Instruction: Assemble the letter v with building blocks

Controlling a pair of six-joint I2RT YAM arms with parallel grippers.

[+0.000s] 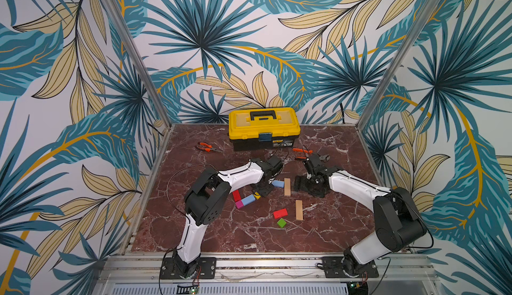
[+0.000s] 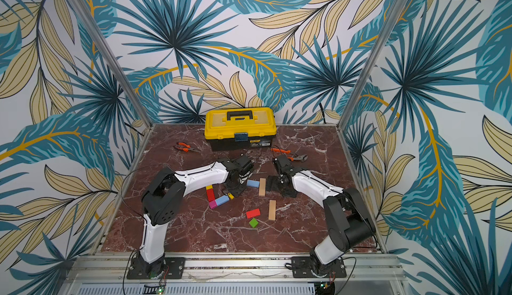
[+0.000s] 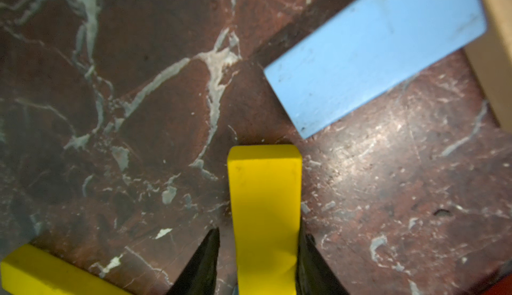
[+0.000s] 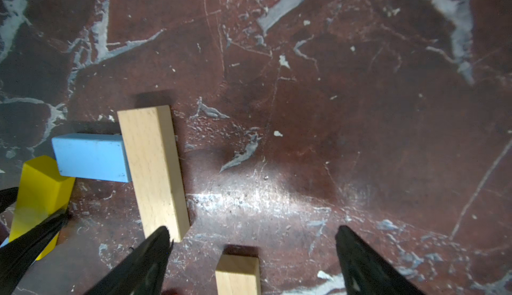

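My left gripper is part open around a yellow block (image 3: pixel 264 199), its right finger against or very near the block's side. A row of red (image 2: pixel 210 192), purple (image 2: pixel 212 203), light blue (image 2: pixel 221 200) and yellow blocks forms a bent shape on the table. Another light blue block (image 4: pixel 93 156) lies against a wooden block (image 4: pixel 154 172). A second wooden block (image 1: pixel 298 209), a red block (image 1: pixel 280 213) and a green block (image 1: pixel 281 223) lie nearer the front. My right gripper stands open above bare table beside the wooden blocks.
A yellow toolbox (image 1: pixel 264 129) sits at the back, with orange-handled pliers (image 1: pixel 207 147) left of it and more tools (image 1: pixel 302 151) right of it. The table (image 1: pixel 176 231) is clear at the front left.
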